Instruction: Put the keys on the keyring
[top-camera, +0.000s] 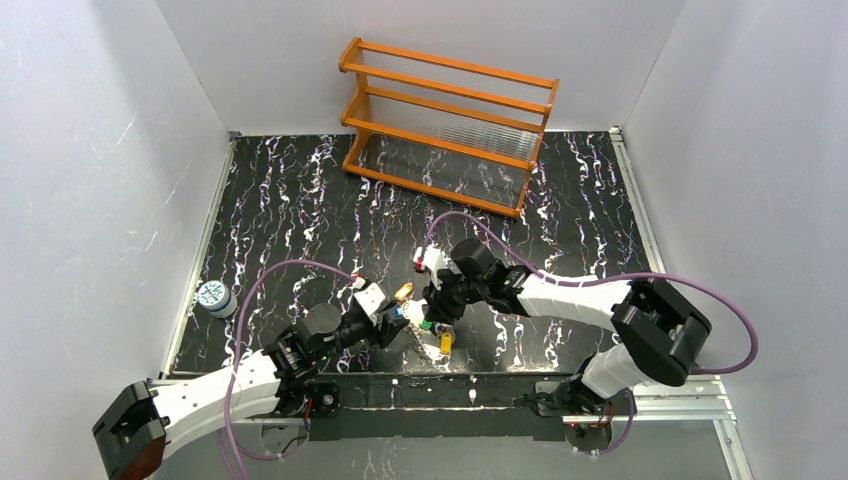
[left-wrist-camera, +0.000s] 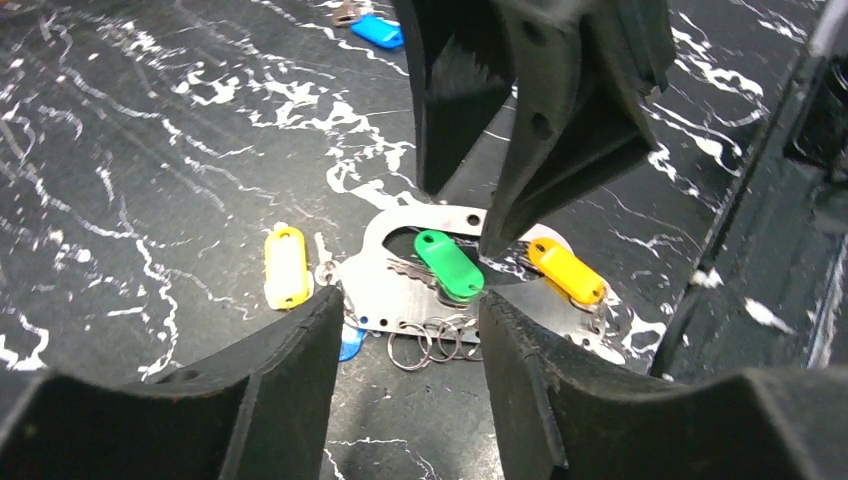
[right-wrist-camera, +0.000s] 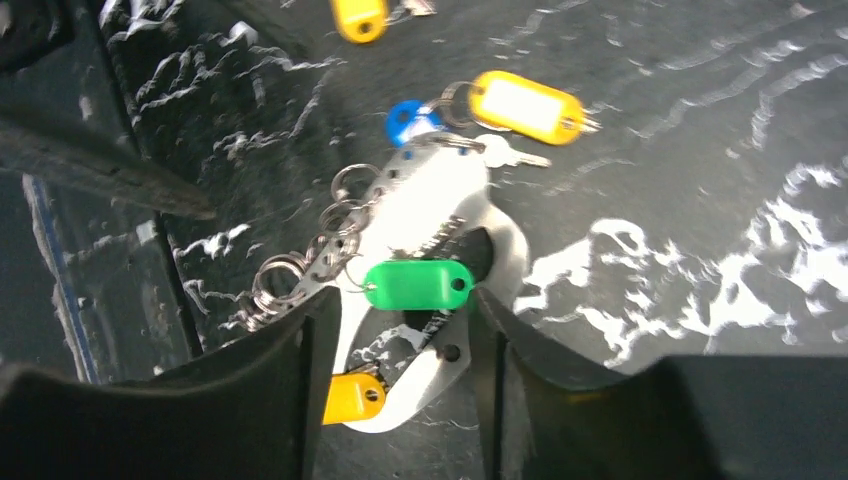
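Note:
The keyring, a flat silver plate (left-wrist-camera: 395, 290) with a looped end and several small rings (left-wrist-camera: 410, 345) along one edge, lies on the marble table. A green tag (right-wrist-camera: 418, 285) rests across its middle, with one yellow tag (left-wrist-camera: 568, 270) at the loop side and another yellow tag (left-wrist-camera: 286, 267) beside the plate. Next to that one show a blue tag (right-wrist-camera: 412, 122) and a silver key (right-wrist-camera: 510, 153). My right gripper is over the plate, partly open, the green tag appearing between its fingers. My left gripper is close to the plate too, partly open, with nothing gripped.
Another blue tag (left-wrist-camera: 377, 31) with a key lies farther off on the table. A wooden rack (top-camera: 450, 125) stands at the back, and a white round container (top-camera: 216, 298) at the left. The table's front edge is close to the keyring.

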